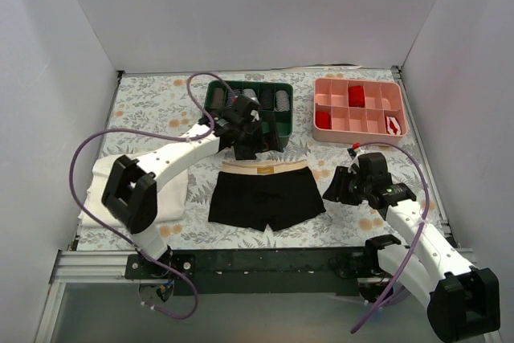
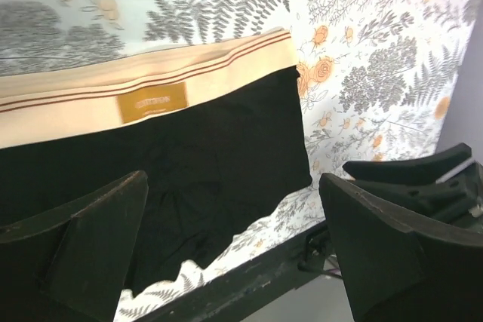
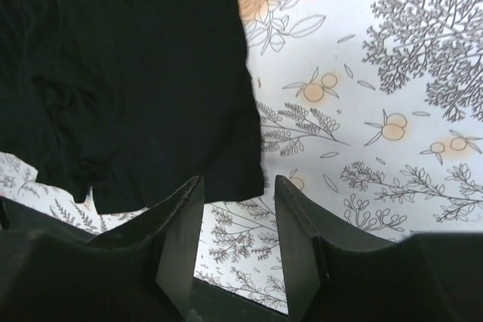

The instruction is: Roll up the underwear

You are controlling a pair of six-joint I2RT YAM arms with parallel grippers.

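Black underwear [image 1: 267,198] with a cream waistband [image 1: 241,168] lies spread flat on the patterned cloth, waistband toward the back and legs toward the front. In the left wrist view the gold label [image 2: 152,103] shows on the waistband. My left gripper [image 1: 259,150] hangs over the front of the green box, above the waistband; its fingers [image 2: 98,224] are wide apart and the fingers are open and empty. Beside the right leg hem is my right gripper [image 1: 333,194]. Its fingers [image 3: 181,239] stand apart around nothing, with the hem corner just beyond their tips.
A green divided box [image 1: 207,122] with rolled items stands at the back, partly covered by the left arm. A pink divided box [image 1: 361,136] with red items is at back right. Folded white cloth [image 1: 173,198] lies at left.
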